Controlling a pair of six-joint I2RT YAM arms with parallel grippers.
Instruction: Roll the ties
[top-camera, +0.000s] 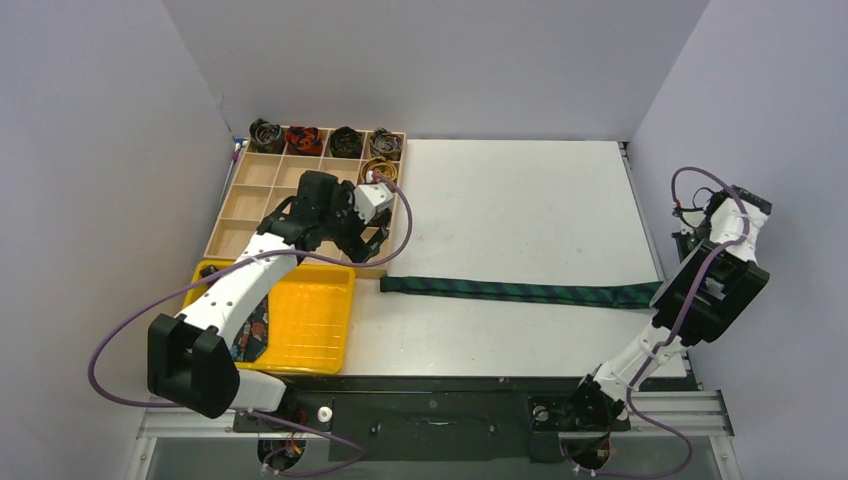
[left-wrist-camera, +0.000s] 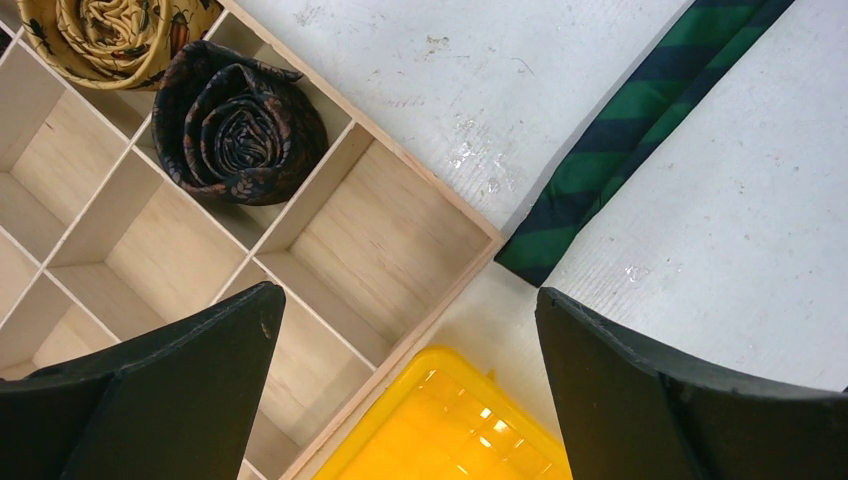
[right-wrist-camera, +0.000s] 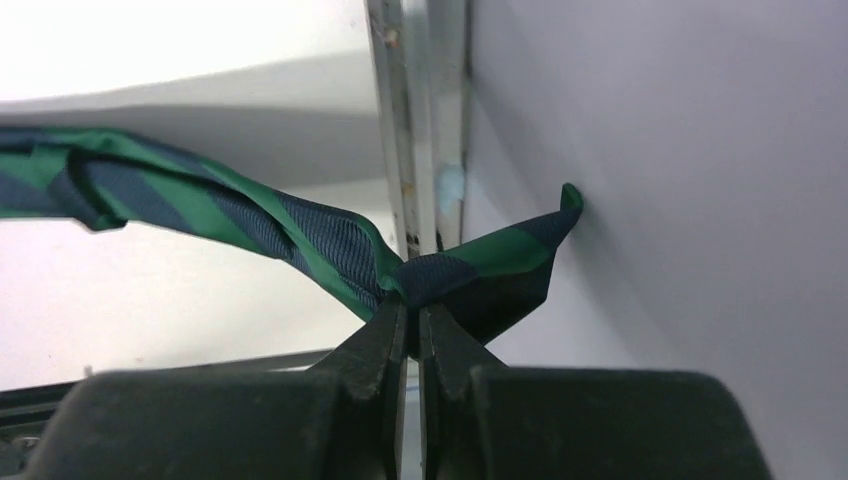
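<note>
A green and navy striped tie (top-camera: 510, 291) lies stretched nearly straight across the table, its left end beside the corner of the wooden divided box (left-wrist-camera: 470, 205). Over that box my left gripper stands open, nothing between its fingers; the tie's narrow end is just beyond its right finger. Past the table's right edge, my right gripper is shut on the tie (right-wrist-camera: 330, 235), pinching it near its other end. A short tip sticks out beyond the fingers toward the wall. In the top view the right arm hides that end.
Rolled ties, among them a yellow one (left-wrist-camera: 110, 40) and a dark floral one (left-wrist-camera: 240, 130), sit in box compartments; several compartments are empty. A yellow basket (top-camera: 345, 330) with a dark tie in it stands in front. The grey wall is close to the right arm.
</note>
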